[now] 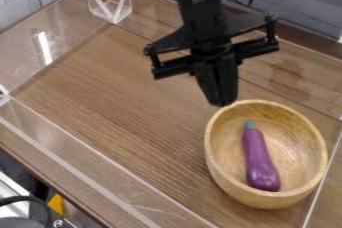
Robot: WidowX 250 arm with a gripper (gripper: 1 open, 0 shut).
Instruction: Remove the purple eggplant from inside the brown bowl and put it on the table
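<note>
The purple eggplant (259, 160) lies inside the brown bowl (229, 183), its green stem end pointing to the back of the table. Above and to the back left of the bowl hangs my black gripper (221, 102), with the tip close to the rim in the picture. Its fingers come together, and no object shows between them. The eggplant is clear of the gripper and fully visible.
Bare wooden table (114, 102) spreads across the left and middle. A clear wire-like rack (110, 4) stands at the back left. Black cables (30, 207) lie beyond the table's front left edge.
</note>
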